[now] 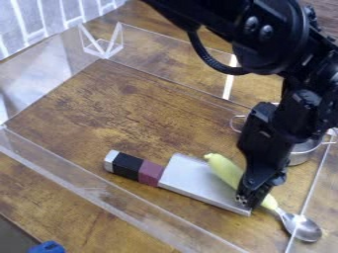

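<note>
My gripper [254,186] points down at the right, shut on a yellow spoon handle, which lies slanted over the blade of a toy cleaver; the fingertips are partly hidden. The cleaver has a silver blade [192,183] and a black and maroon handle [133,168] pointing left. A silver spoon [302,226] lies at the lower right, its handle being the yellow object in the gripper.
A metal pot [309,148] stands behind the gripper, partly hidden by the arm. A clear-walled bin [93,212] surrounds the items, with bare wood at its back left. A blue object [46,247] sits outside at lower left.
</note>
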